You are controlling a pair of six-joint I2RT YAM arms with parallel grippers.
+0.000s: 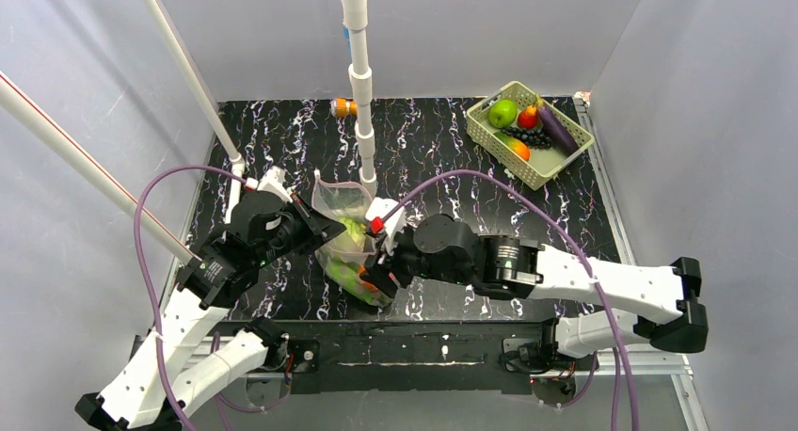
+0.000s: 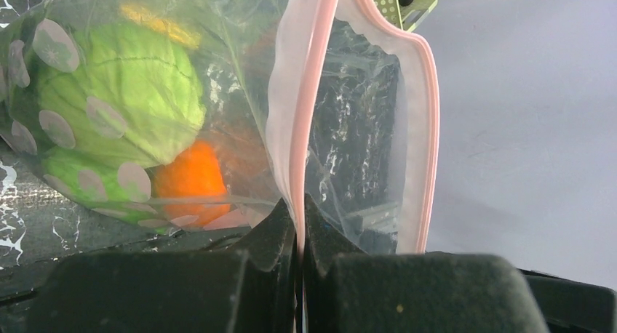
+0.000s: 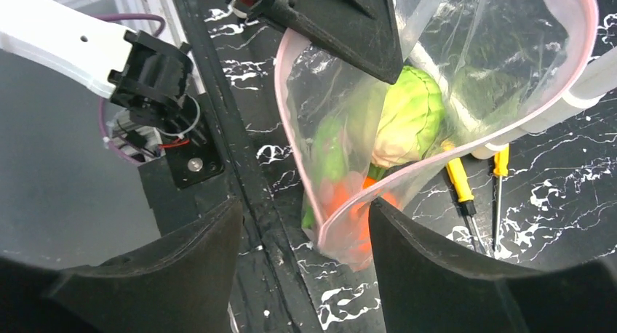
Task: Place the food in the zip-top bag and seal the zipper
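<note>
A clear zip top bag with a pink-edged mouth (image 2: 429, 129) holds a green cabbage-like head (image 3: 411, 118), an orange item (image 2: 193, 180) and other green food. The bag's mouth gapes wide. My left gripper is shut on one rim of it, with the pink and white strip running between its fingers. In the right wrist view, the bag's near rim crosses just ahead of my right gripper. That gripper stands open, its fingers (image 3: 422, 267) well apart with nothing gripped between them. From above, the right gripper covers part of the bag's right side.
A green basket (image 1: 485, 149) with fruit and an eggplant stands at the back right. Two yellow-handled screwdrivers (image 3: 460, 180) lie beside the bag. A white upright pole (image 1: 360, 87) rises behind it. The table's middle right is clear beyond my right arm.
</note>
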